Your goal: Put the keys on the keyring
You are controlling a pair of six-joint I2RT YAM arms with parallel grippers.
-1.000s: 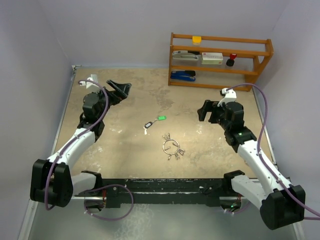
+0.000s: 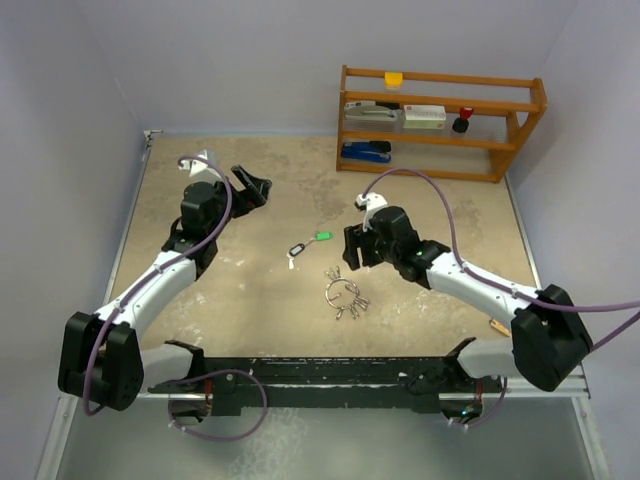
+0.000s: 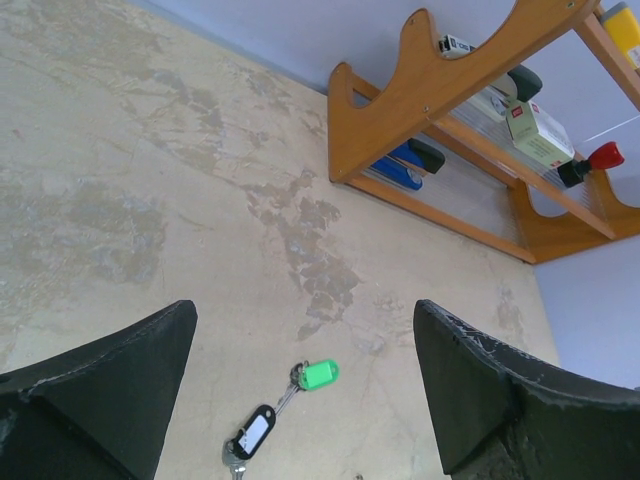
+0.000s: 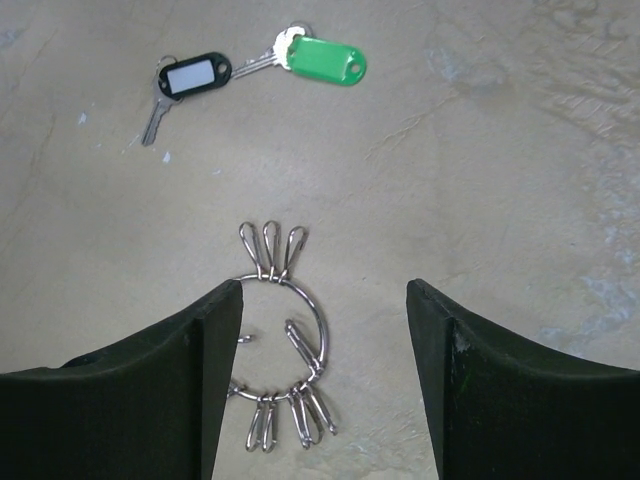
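Around the middle of the table lies a metal keyring [image 2: 343, 292] with several small clips; the right wrist view shows the keyring [image 4: 318, 318] partly behind a finger. Just beyond it are two keys: one with a black tag [image 4: 195, 74], one with a green tag [image 4: 328, 60], lying end to end. The left wrist view also has the black tag [image 3: 257, 431] and green tag [image 3: 319, 374] low in the picture. My left gripper [image 2: 256, 186] hovers at the back left, open and empty. Open too, my right gripper [image 2: 356, 247] hangs above the table beside the keyring, nothing between its fingers.
A wooden rack [image 2: 440, 180] stands at the back right, holding a white box [image 2: 424, 117], a blue stapler [image 2: 366, 151] and a red-topped item [image 2: 461, 120]. A small wooden piece [image 2: 499, 328] lies at the right edge. The table's left side is clear.
My right arm has swung left across the table, bringing its gripper close to the keyring, its fingers narrowing. The left gripper has shifted slightly right and toward the front. Keys and keyring are unmoved.
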